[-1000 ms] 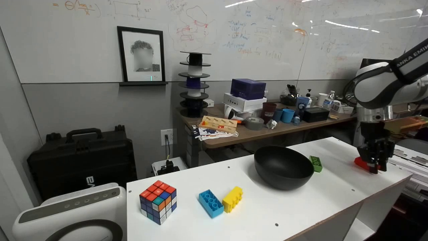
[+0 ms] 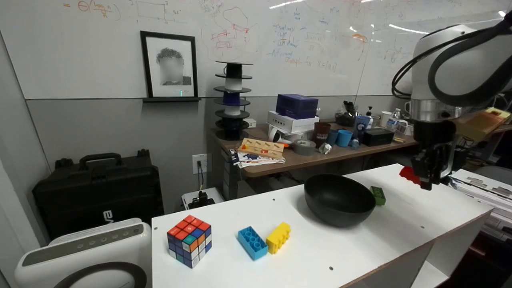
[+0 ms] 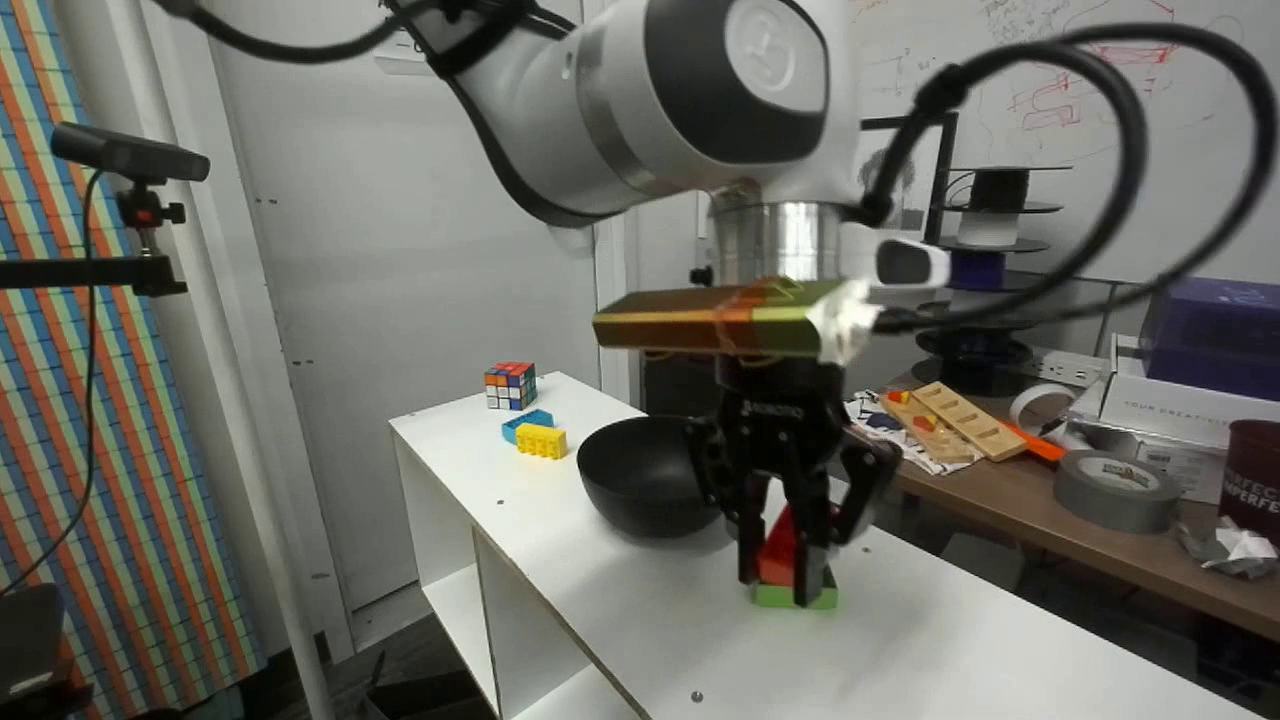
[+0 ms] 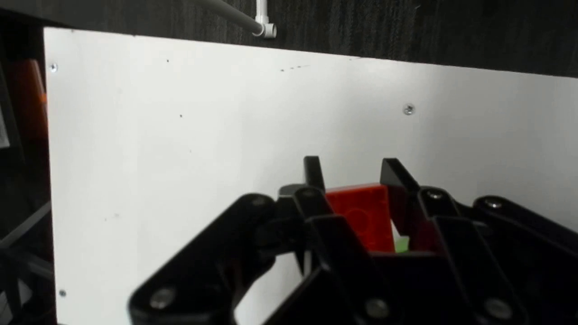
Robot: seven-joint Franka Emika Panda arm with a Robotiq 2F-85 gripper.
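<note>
My gripper (image 2: 428, 178) is raised above the right part of the white tabletop, shut on a red block (image 2: 409, 175). In the wrist view the red block (image 4: 364, 214) sits between the two fingers. Exterior view 2 shows the red block (image 3: 780, 548) partly covered by the fingers. A black bowl (image 2: 339, 201) stands on the tabletop, to the left of my gripper in exterior view 1. Beside the bowl lies a green block (image 2: 377, 195). A blue block (image 2: 253, 243) and a yellow block (image 2: 278, 238) lie close together, left of the bowl.
A puzzle cube (image 2: 189, 240) stands near the tabletop's left end. Behind, a brown desk (image 2: 269, 168) carries boxes, cups and tape. Bare white surface (image 4: 162, 162) spreads over much of the tabletop under my gripper.
My gripper has lifted the red block off the tabletop and moved somewhat left in exterior view 1. The bowl and the other blocks have stayed where they were.
</note>
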